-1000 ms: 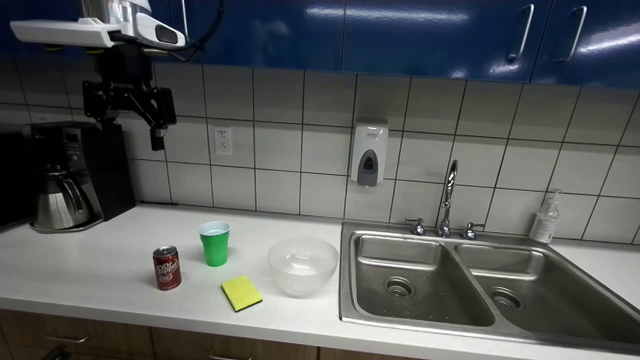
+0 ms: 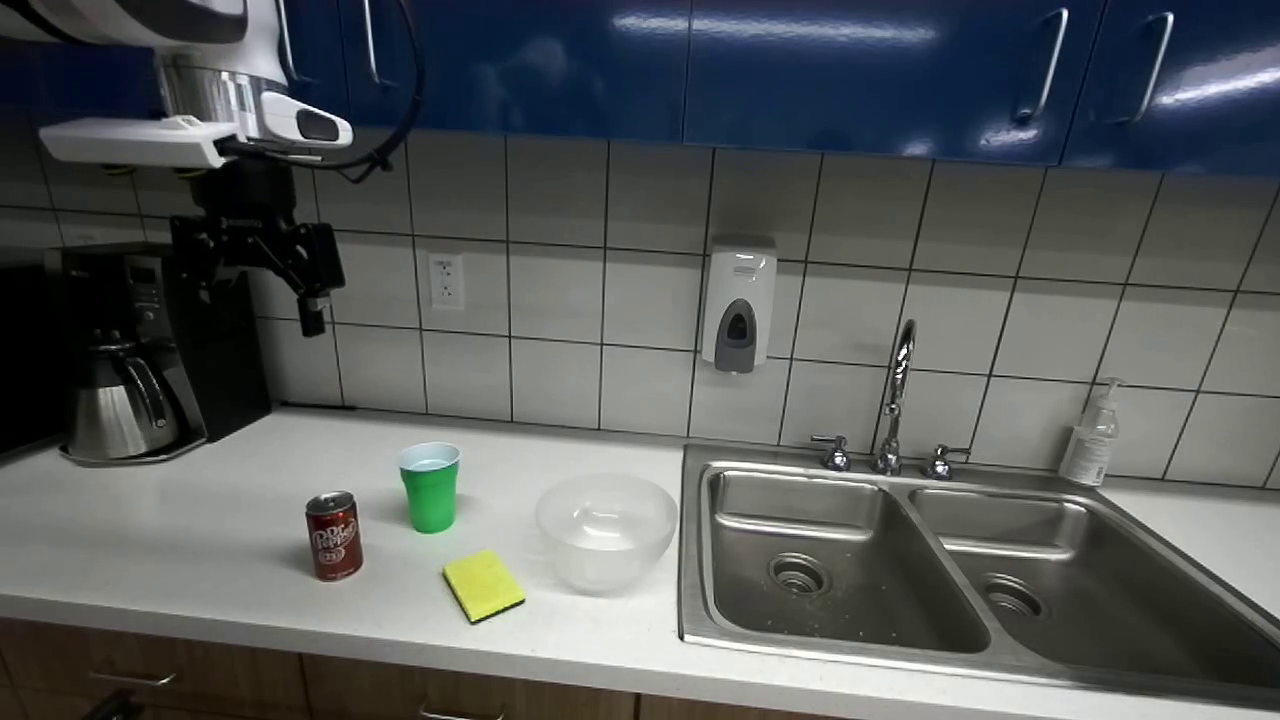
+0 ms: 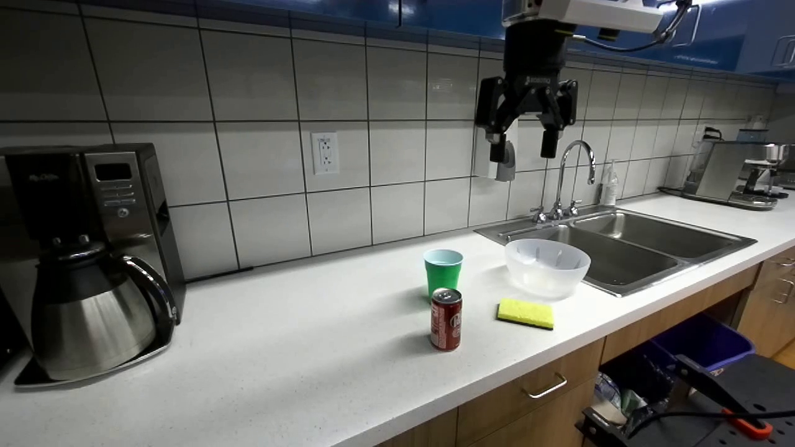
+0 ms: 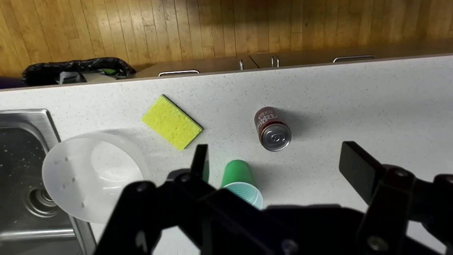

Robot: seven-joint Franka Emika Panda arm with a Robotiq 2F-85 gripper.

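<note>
High above the counter hangs my gripper (image 3: 523, 150), open, with empty air between its fingertips. Below it stands a dark red Dr Pepper can (image 2: 333, 536), upright on the white counter. A green cup (image 2: 429, 490) with a pale blue inside stands upright behind the can; in the wrist view my gripper's parts hide some of the cup (image 4: 238, 172). The yellow sponge (image 2: 483, 586) with a dark underside lies flat near the front edge. To its right sits a translucent bowl (image 2: 606, 534), and nothing shows inside it.
Right of the bowl is a steel double sink (image 2: 840, 648) with a tall faucet (image 2: 897, 384). A coffee maker (image 3: 97, 253) with a steel carafe fills the left end. Between coffee maker and can the counter (image 3: 298, 350) is clear. Blue cabinets (image 2: 840, 72) hang overhead.
My gripper has come down a little and shifted slightly left in the first exterior view, still clear of everything. The can, cup, sponge and bowl have kept their places.
</note>
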